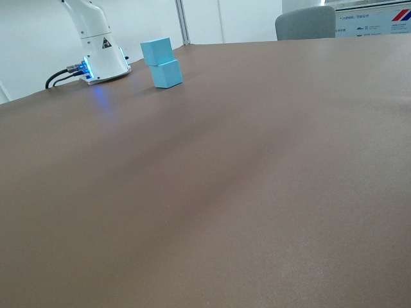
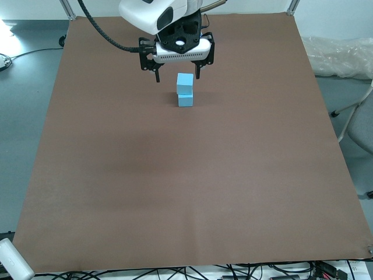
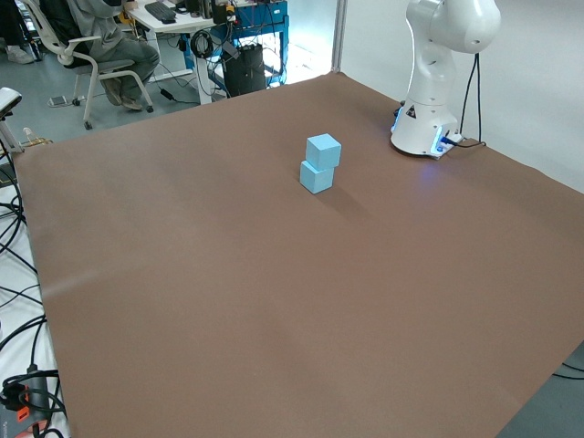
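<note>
Two light blue cubes stand stacked on the brown table [image 2: 192, 175], upper cube [image 2: 184, 83] on lower cube [image 2: 185, 100]; both show in all three views, upper cube [image 1: 156, 51] and lower cube [image 1: 166, 74] in the top view, upper cube [image 3: 323, 151] and lower cube [image 3: 316, 178] in the right view. In the left view my gripper [image 2: 178, 74] is above and behind the stack, its two black fingers apart, open, with nothing seen between them. The gripper is out of sight in the other two views.
The tabletop is otherwise bare. The white arm base [image 3: 424, 128] stands at the table's edge. Cables [image 2: 245, 271] run along the near edge, a grey chair [image 2: 361, 122] stands off one side, and a desk with a seated person is beyond the table in the right view.
</note>
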